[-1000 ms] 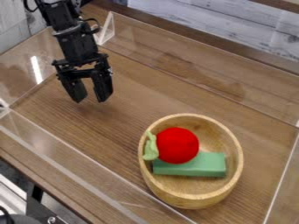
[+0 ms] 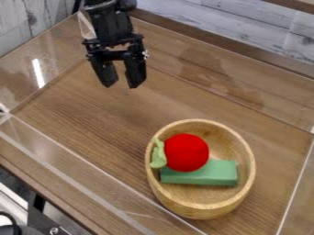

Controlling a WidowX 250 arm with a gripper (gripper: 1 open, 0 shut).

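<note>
My black gripper (image 2: 114,73) hangs at the upper left over the bare wooden table, its fingers apart with nothing between them. At the lower right stands a tan bowl (image 2: 236,140) holding a red ball (image 2: 186,152), a light green piece (image 2: 159,156) at its left and a green block (image 2: 210,176) in front.
The wooden table (image 2: 98,156) is clear through its middle and left. A pale wall edge runs along the far left and the top right. Dark cables or parts lie at the bottom left corner.
My gripper has moved right and toward the back of the table. The bowl and the things in it have stayed where they were.
</note>
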